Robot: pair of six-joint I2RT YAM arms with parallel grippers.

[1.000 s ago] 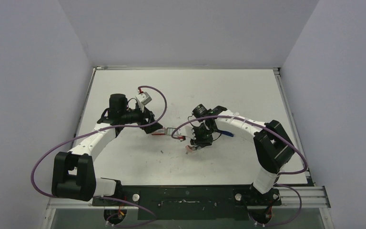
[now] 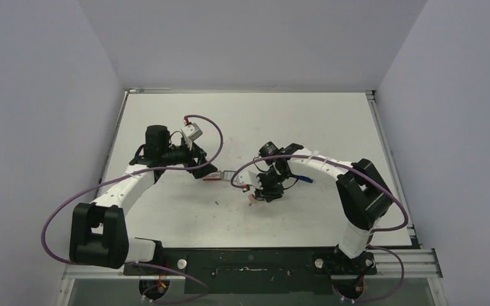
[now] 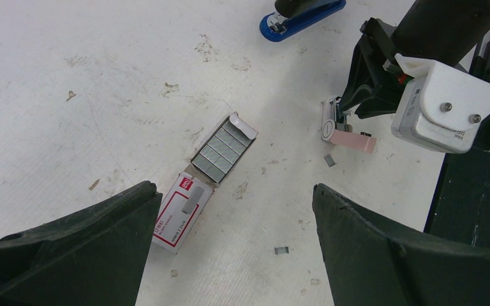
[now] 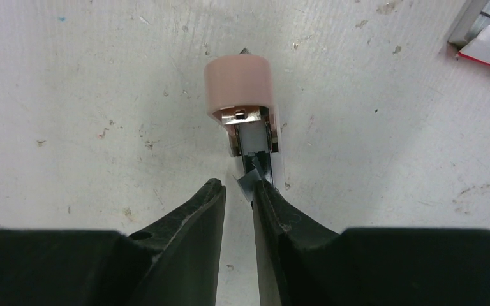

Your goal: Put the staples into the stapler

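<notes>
A pink stapler stands opened on the table, its metal channel showing in the right wrist view. The staple strip lies askew across the end of that channel, turned and tipped rather than seated in it. My right gripper is over the strip, its fingertips a narrow gap apart; the right fingertip overlaps the strip's edge in view. In the left wrist view the stapler is partly behind the right gripper's fingers. My left gripper hangs wide open with nothing between its fingers, above the staple box.
An opened staple box holds rows of strips, with one loose strip on its lid. Small staple pieces lie near the stapler and on bare table. A blue stapler stands farther back.
My right gripper has come over the stapler's channel. The strip keeps its skewed pose. The left arm stays still.
</notes>
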